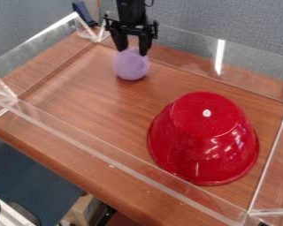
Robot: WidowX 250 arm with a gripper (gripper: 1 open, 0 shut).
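Note:
My black gripper (131,37) hangs at the back of the wooden table, just above a purple ball (130,65), its fingertips at or close to the ball's top; whether they touch it, or are open or shut, I cannot tell. A large red upturned bowl (203,141) with a small white spot on top rests at the right front of the surface.
Clear low walls (120,168) border the wooden table (85,106) on all sides. The middle and left of the table are bare. A grey panel stands behind the back wall.

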